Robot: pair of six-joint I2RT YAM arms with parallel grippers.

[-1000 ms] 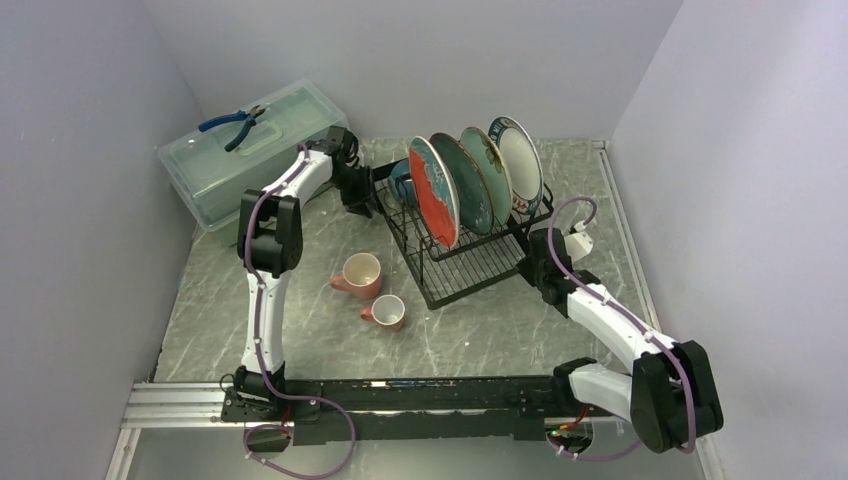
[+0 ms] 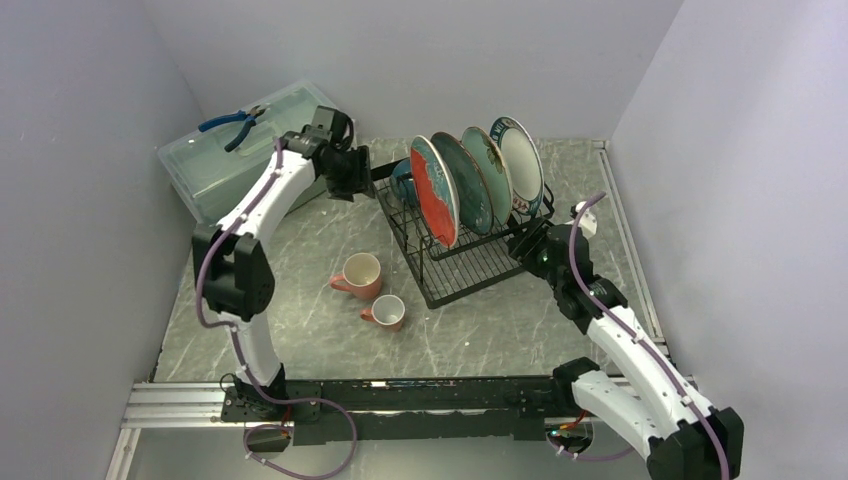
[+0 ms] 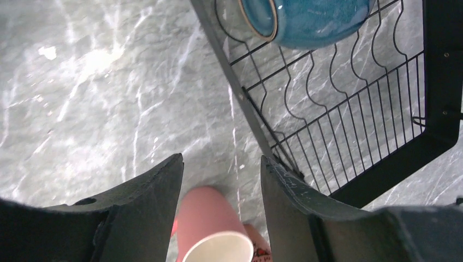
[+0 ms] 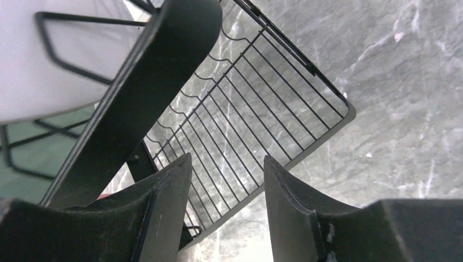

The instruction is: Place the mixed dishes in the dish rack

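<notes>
The black wire rack (image 2: 450,280) holds four plates upright: red-rimmed (image 2: 434,200), dark teal (image 2: 465,190), pale green (image 2: 490,165) and white patterned (image 2: 523,160), plus a blue dish (image 3: 316,19) at its left. Two pink mugs, a larger (image 2: 362,275) and a smaller (image 2: 388,314), stand on the counter front-left of it. My left gripper is open and empty, raised beside the rack's left corner, above the counter. My right gripper is at the rack's right side, over its lower edge, fingers apart with nothing between them.
A translucent lidded box (image 2: 190,170) with blue pliers (image 2: 236,125) on top sits at the back left. Grey walls enclose the counter. Free counter lies at front left, front centre and right of the rack.
My left arm has risen and pulled slightly back up from the rack's left corner. The right arm has lifted a little. The dishes and mugs have not moved.
</notes>
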